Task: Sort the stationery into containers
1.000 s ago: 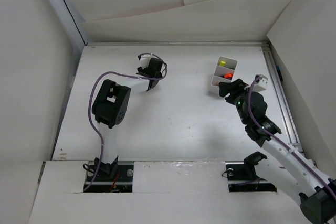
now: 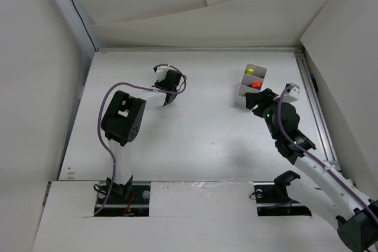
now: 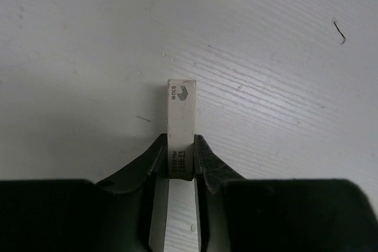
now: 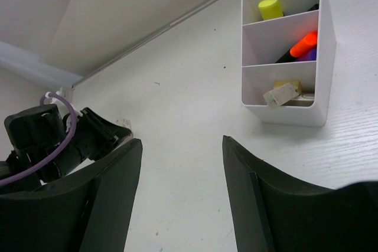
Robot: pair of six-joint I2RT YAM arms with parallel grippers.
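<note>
A small white staple box with printed lettering is held upright in the view between the fingers of my left gripper, low over the table at the left-middle. My right gripper stands open, its fingers apart and empty, just in front of the white three-compartment container. The container holds a yellow cylinder in the back compartment, an orange marker with a purple item in the middle one, and small boxes in the front one.
The white tabletop is clear between the two arms. Walls surround it at the back and sides, with a metal rail along the back and right edges.
My left arm has shifted slightly toward the front and left since a second ago. The right arm looks unchanged.
</note>
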